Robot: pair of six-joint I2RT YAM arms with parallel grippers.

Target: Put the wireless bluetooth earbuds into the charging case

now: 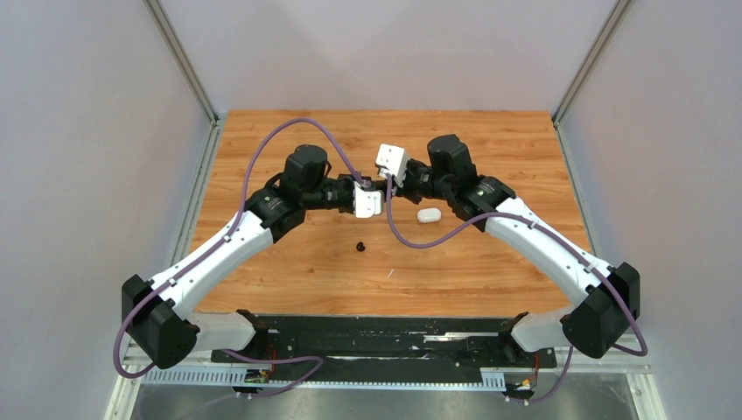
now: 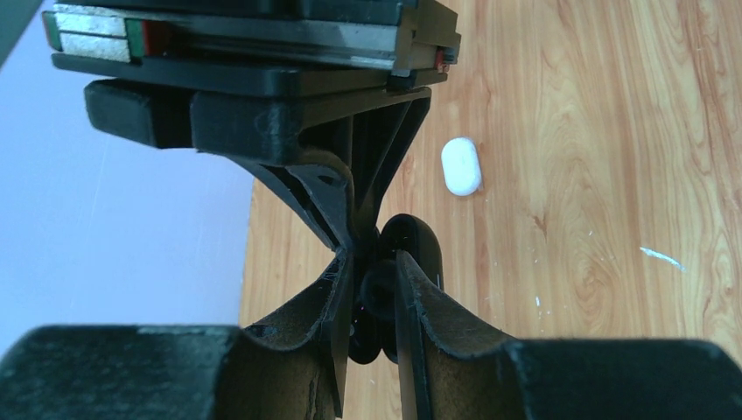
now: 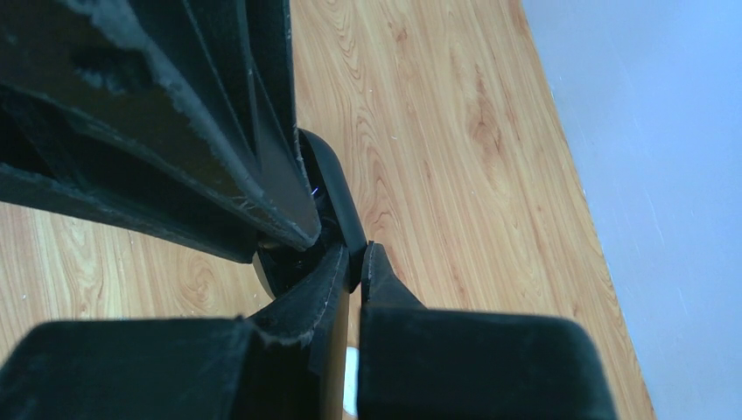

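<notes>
Both grippers meet above the middle of the table in the top view. In the left wrist view, a black charging case [image 2: 416, 236] with raised lid is held by the other arm's gripper. My left gripper's fingertips [image 2: 369, 262] are at its front around a dark rounded piece, perhaps an earbud; whether they grip it is unclear. In the right wrist view, my right gripper is shut at the case [image 3: 337, 188], which is partly hidden by the left gripper's fingers. A small black earbud [image 1: 360, 247] lies on the table below the grippers.
A white rounded object [image 1: 429, 215] lies right of centre on the wooden table [image 1: 289, 280]. The front half of the table is mostly clear. Walls border both sides and the back.
</notes>
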